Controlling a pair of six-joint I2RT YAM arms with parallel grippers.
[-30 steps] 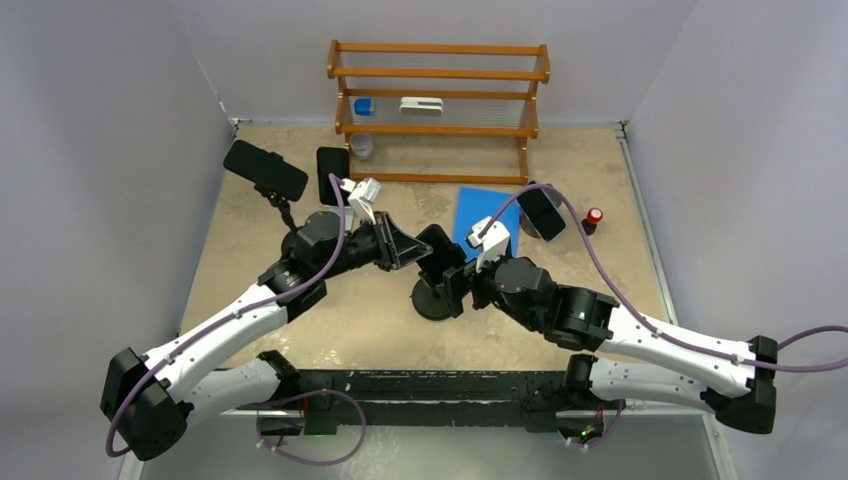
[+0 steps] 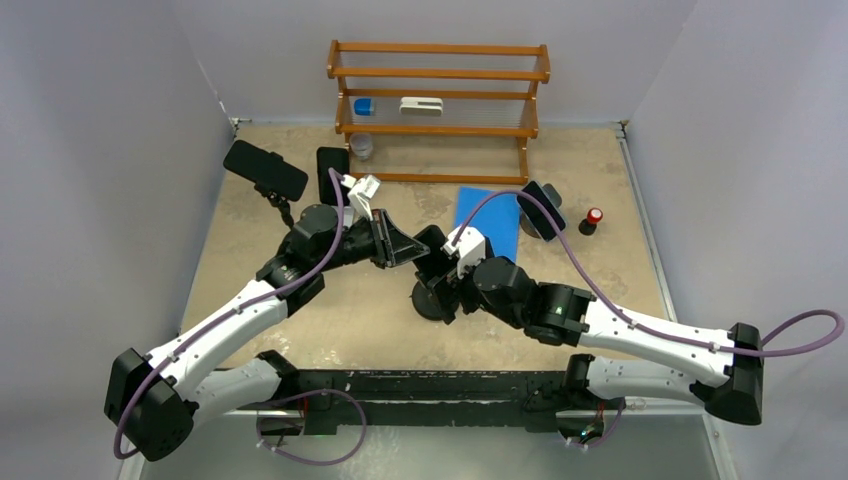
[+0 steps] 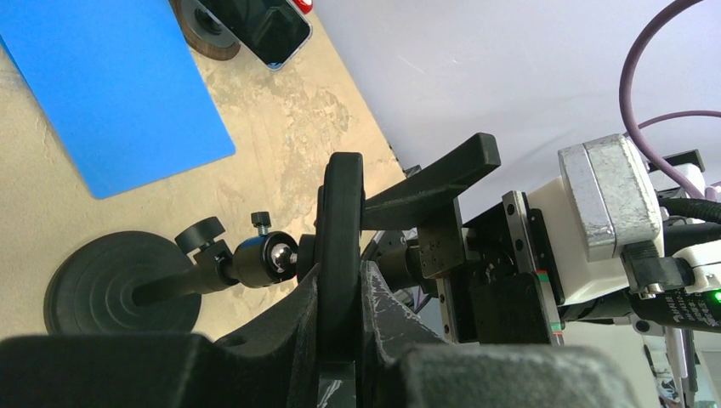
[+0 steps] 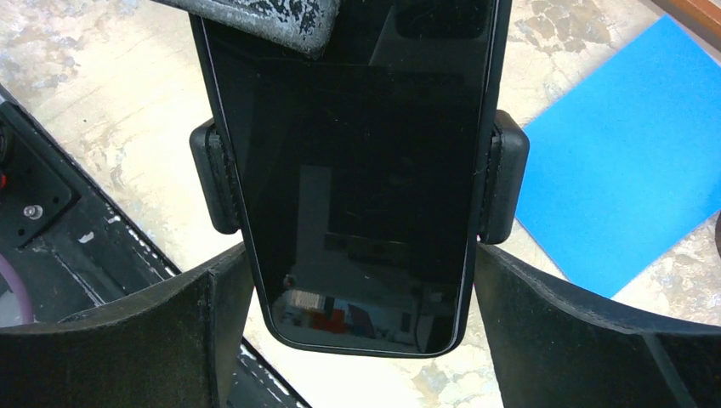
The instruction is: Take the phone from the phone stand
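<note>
A black phone (image 4: 361, 204) sits upright between the side clamps (image 4: 506, 170) of a black stand, whose round base (image 3: 93, 285) and ball-joint pole rest on the table. My left gripper is shut on the phone, seen edge-on in the left wrist view; one fingertip lies over the upper screen in the right wrist view. My right gripper is part open around the phone's lower end, a finger at either side; whether they press on it I cannot tell.
A blue mat (image 2: 474, 200) lies behind. A phone on a stand (image 2: 542, 210) and a red-topped object (image 2: 590, 222) are at right; more phones (image 2: 265, 170) at back left. A wooden rack (image 2: 438, 76) stands at the back. The front-left table is clear.
My right arm has moved left, bringing its gripper further onto the phone. The left arm has barely moved.
</note>
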